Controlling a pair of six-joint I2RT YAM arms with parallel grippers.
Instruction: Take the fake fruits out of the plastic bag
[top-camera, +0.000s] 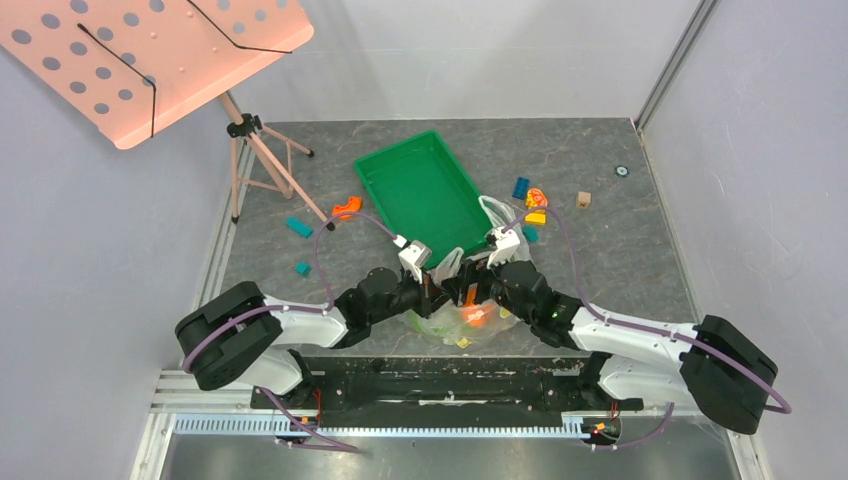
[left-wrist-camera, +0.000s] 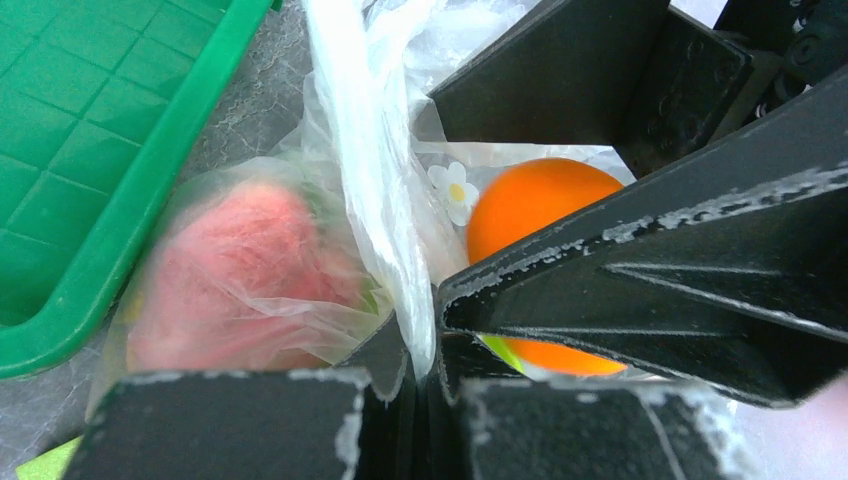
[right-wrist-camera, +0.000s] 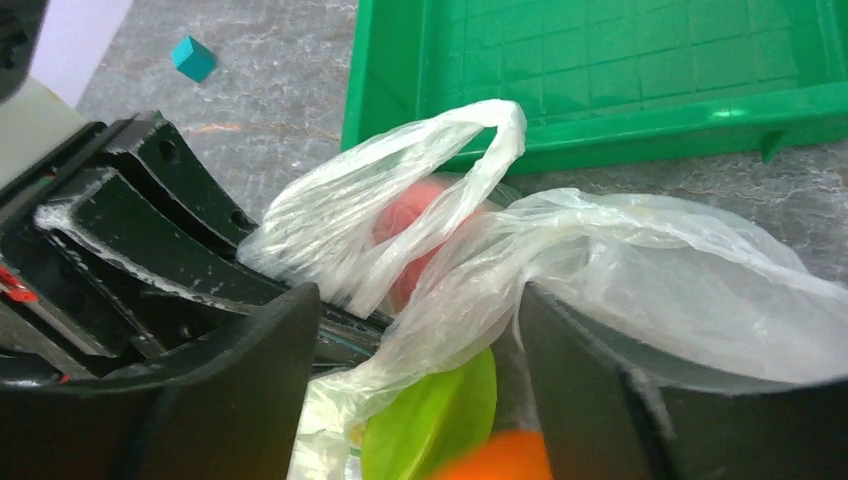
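Observation:
The translucent plastic bag (right-wrist-camera: 660, 280) lies in front of the green tray. Inside or under its film are a pink fruit (left-wrist-camera: 235, 270), an orange fruit (left-wrist-camera: 540, 210) and a green fruit (right-wrist-camera: 425, 420). My left gripper (top-camera: 428, 300) is shut on a white strand of the bag. My right gripper (top-camera: 465, 285) is part open over the bag, close beside the left one, with bag film and the orange fruit between or just below its fingers; whether it grips either is unclear.
The green tray (top-camera: 420, 190) sits behind the bag. Blue blocks (top-camera: 298, 226), orange toys (top-camera: 347, 208), a yellow piece (top-camera: 535, 218) and a wooden cube (top-camera: 584, 200) lie around it. A tripod with a peach board (top-camera: 170, 60) stands back left.

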